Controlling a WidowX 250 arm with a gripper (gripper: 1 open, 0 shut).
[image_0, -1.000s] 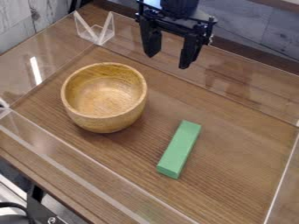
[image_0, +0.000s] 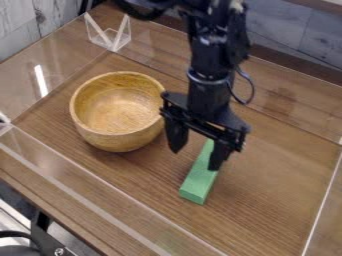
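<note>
My black gripper (image_0: 203, 135) is low over the table in the middle of the camera view, its fingers open and spread on either side of the upper part of a green bar (image_0: 202, 182). The bar lies flat on the wooden table, pointing away from me. I cannot tell whether the fingertips touch it.
A yellow bowl (image_0: 96, 80) sits on the left, beside the gripper. A clear plastic object (image_0: 110, 32) stands at the back left. The table (image_0: 281, 190) is bare on the right and along the front.
My gripper has come down and forward from the back of the table to the green bar. The bar and bowl look unmoved.
</note>
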